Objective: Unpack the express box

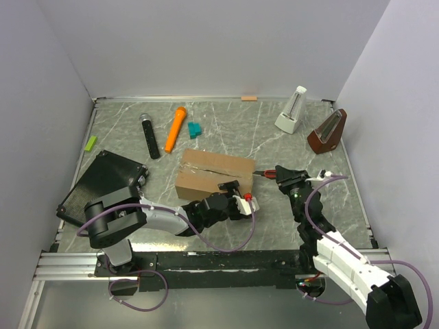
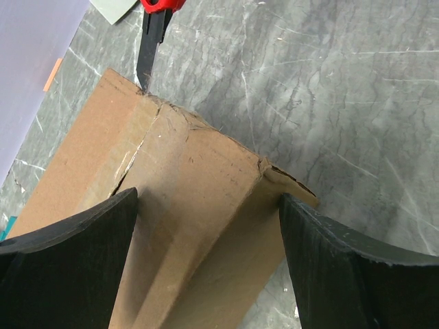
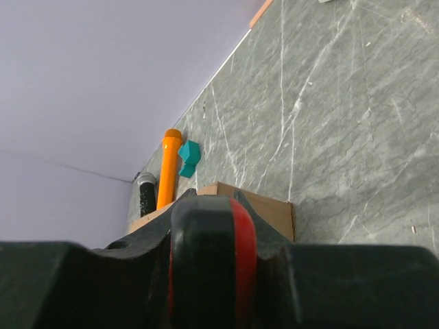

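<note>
The taped cardboard box lies mid-table. My left gripper is at its near right part, open, its fingers straddling the box's edge in the left wrist view. My right gripper is shut on a red-and-black utility knife, its blade at the taped seam on the box's right end. Whether the blade is inside the cardboard is unclear.
A black case is at left, with a green block, black microphone, orange microphone and teal piece behind. White and brown metronomes stand back right.
</note>
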